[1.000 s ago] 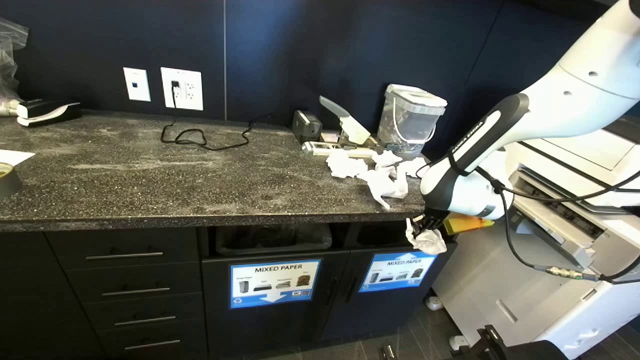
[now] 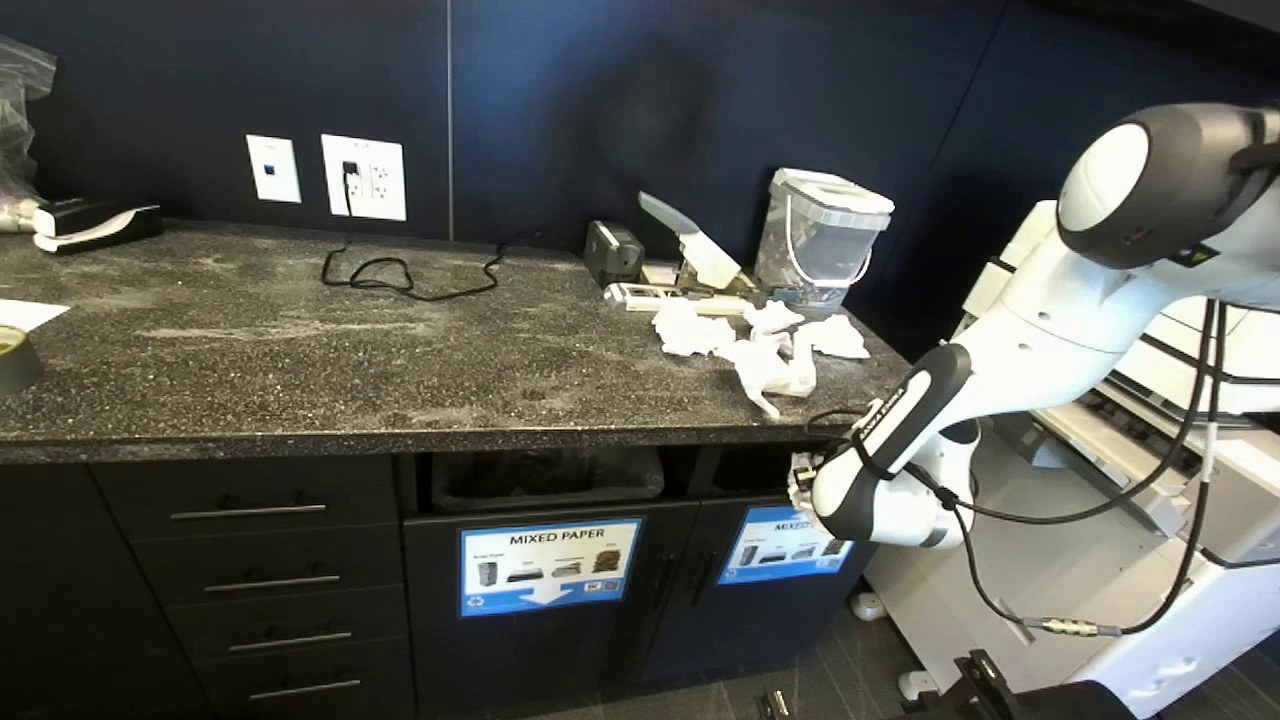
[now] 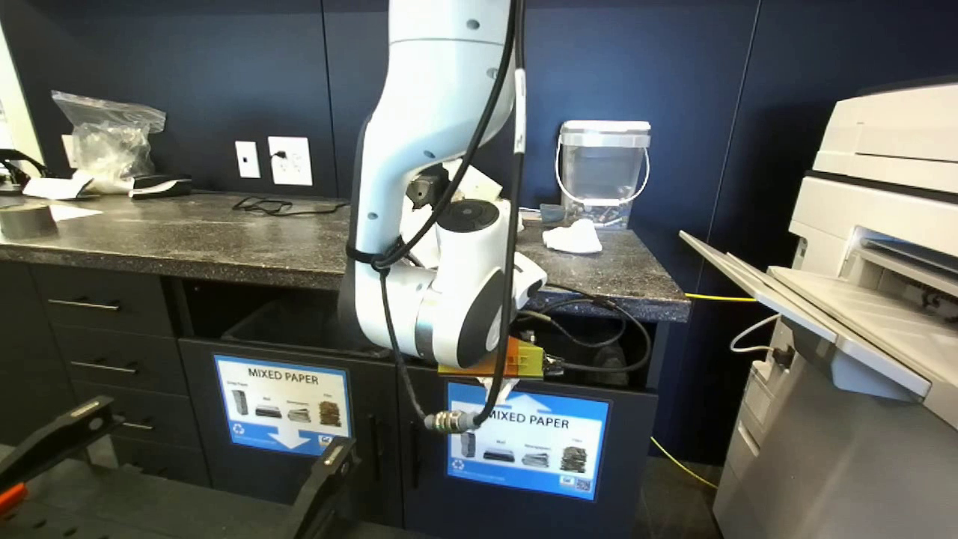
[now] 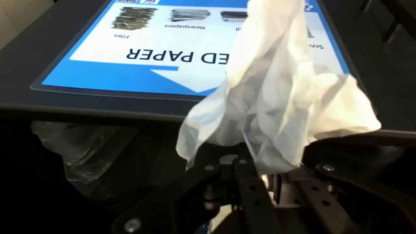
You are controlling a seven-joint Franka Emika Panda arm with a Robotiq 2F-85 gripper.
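A crumpled white paper [image 4: 273,97] is pinched in my gripper, which is shut on it. In the wrist view the paper spreads out past the fingertips, in front of a mixed paper sign [image 4: 175,54] and the dark bin opening. From exterior view 1, only a bit of that paper [image 2: 800,480] shows beside the arm's end, below the counter edge and near the right bin opening. The arm mostly hides the gripper in exterior view 2. More crumpled papers [image 2: 768,360] lie on the right part of the counter.
A clear lidded bucket [image 2: 822,240] and a paper cutter [image 2: 690,294] stand behind the papers. The counter [image 2: 360,360] is mostly bare to the left. Under it are two bin openings, the left one [image 2: 546,474] in plain view. A printer [image 3: 853,224] stands to the right.
The arm has swung lower and turned, bringing the gripper and its paper down and to the left in exterior view 1. The papers on the counter have not moved.
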